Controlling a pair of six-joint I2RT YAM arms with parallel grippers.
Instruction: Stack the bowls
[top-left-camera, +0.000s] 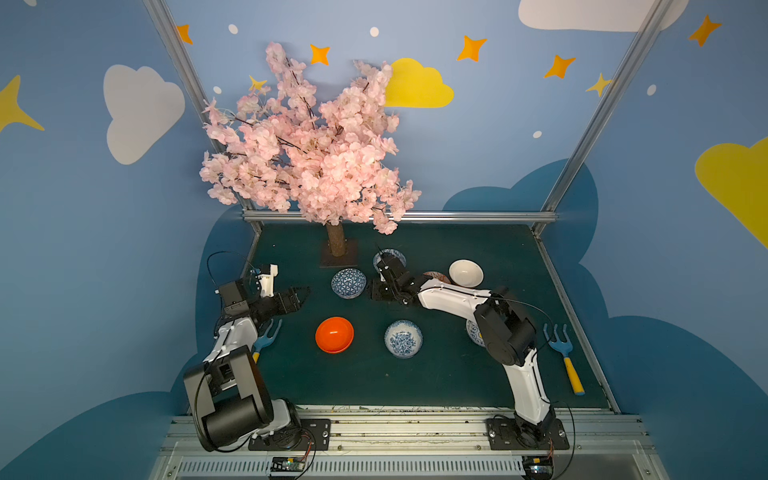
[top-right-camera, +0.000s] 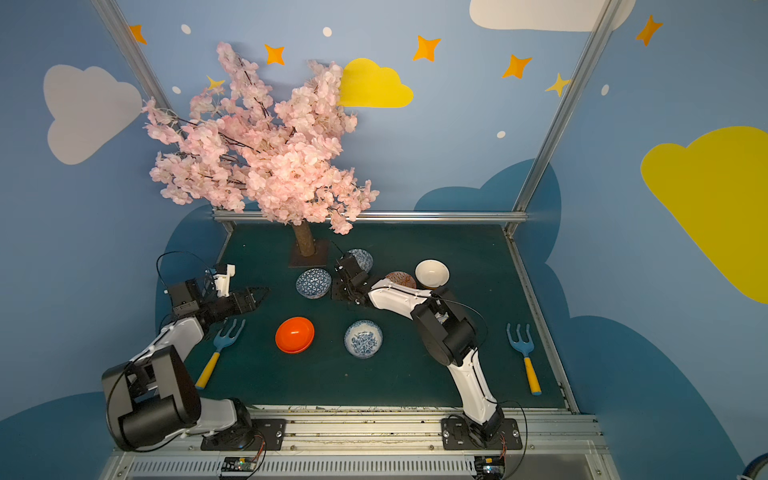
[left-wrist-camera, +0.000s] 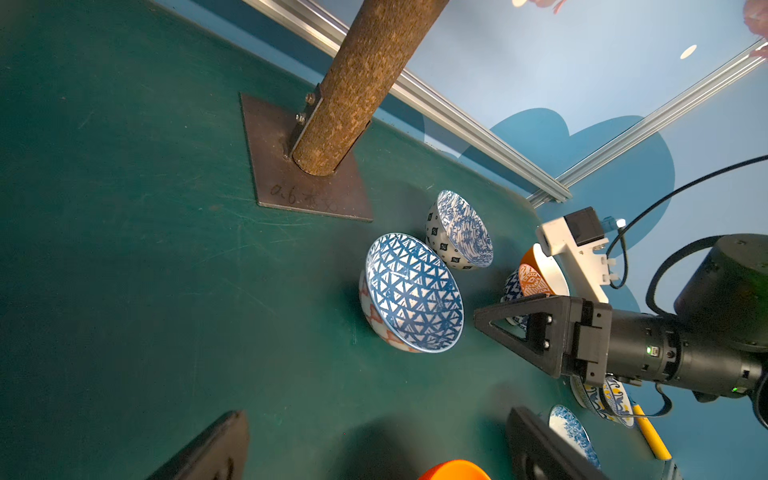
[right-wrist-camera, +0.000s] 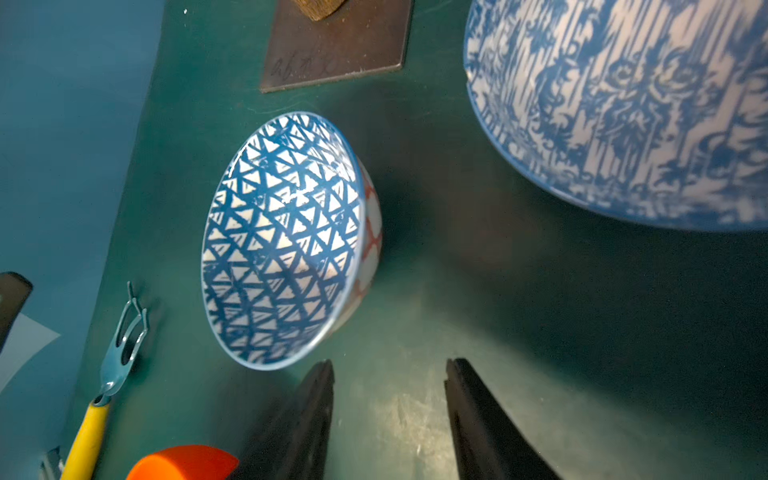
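Observation:
A blue triangle-patterned bowl (top-left-camera: 349, 283) (right-wrist-camera: 281, 240) stands in front of the tree, with nothing in it. My right gripper (top-left-camera: 376, 289) is just to its right, open and empty; in the left wrist view a small gap separates its fingers (left-wrist-camera: 512, 308) from the bowl's rim. Behind that gripper is a blue-and-white bowl (top-left-camera: 389, 256) (right-wrist-camera: 616, 104). Nearer the front are an orange bowl (top-left-camera: 334, 335) and a blue floral bowl (top-left-camera: 403, 339). A white bowl (top-left-camera: 465, 273) and a reddish bowl (top-right-camera: 400, 279) stand further right. My left gripper (top-left-camera: 302, 297) is open over bare table.
The tree base (top-left-camera: 339, 254) stands close behind the triangle-patterned bowl. Blue forks with yellow handles lie left (top-right-camera: 220, 352) and right (top-left-camera: 566, 356). Under the right arm another bowl (top-left-camera: 474, 331) is partly hidden. The front of the table is clear.

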